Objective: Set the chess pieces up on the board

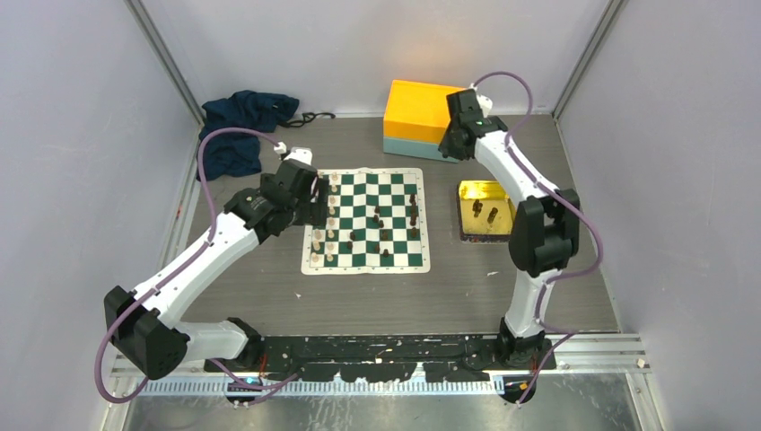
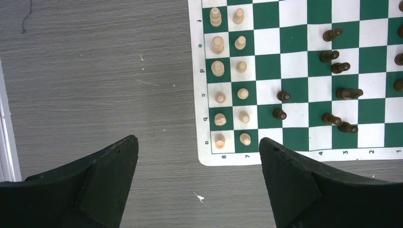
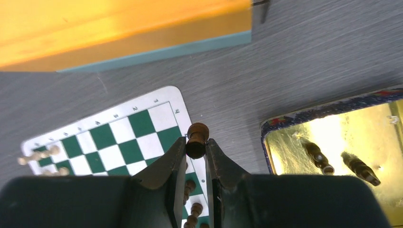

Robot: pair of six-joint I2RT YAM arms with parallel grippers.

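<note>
A dark brown chess piece (image 3: 197, 135) is in my right gripper, which is shut on it, raised near the board's far right corner. The chessboard (image 1: 363, 268) carries light pieces (image 2: 218, 69) along one side and dark pieces (image 2: 350, 93) scattered across the other half. My left gripper hangs over the board's left part, its fingers wide apart and empty. A gold-lined box (image 3: 380, 133) at the right holds a few dark pieces (image 3: 362, 168).
A yellow and blue case (image 1: 418, 108) stands at the back, close to my right gripper. A dark blue cloth (image 1: 235, 135) lies at the back left. The table front is clear.
</note>
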